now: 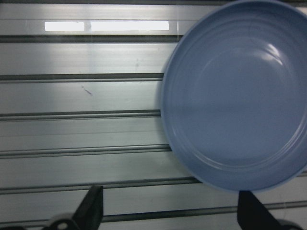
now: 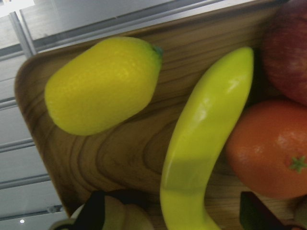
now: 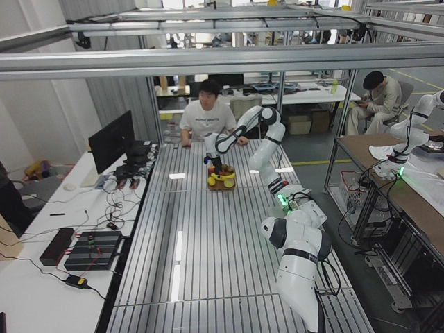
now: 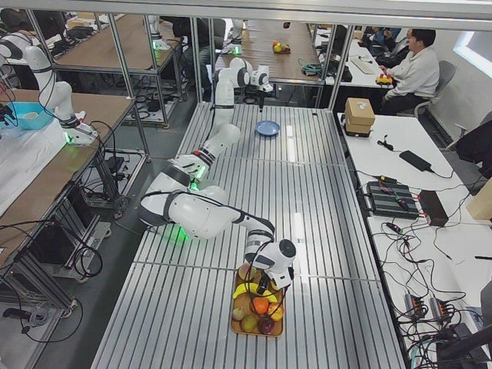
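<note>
In the right wrist view a wooden tray (image 2: 144,143) holds a lemon (image 2: 103,86), a banana (image 2: 206,120), an orange (image 2: 266,148) and a red apple (image 2: 288,48). My right gripper is open low over it, fingers either side of the banana's lower end, a pale fruit partly hidden by the left finger. In the camera left view the tray (image 3: 222,187) lies toward the table's far end. In the left wrist view my left gripper is open over the bare table beside a blue plate (image 1: 235,100), also seen in the camera right view.
The slatted metal table (image 3: 201,257) is largely clear between tray and plate. A person (image 3: 207,118) sits at the far end. Side desks with a monitor (image 3: 111,142), boxes and cables flank the table.
</note>
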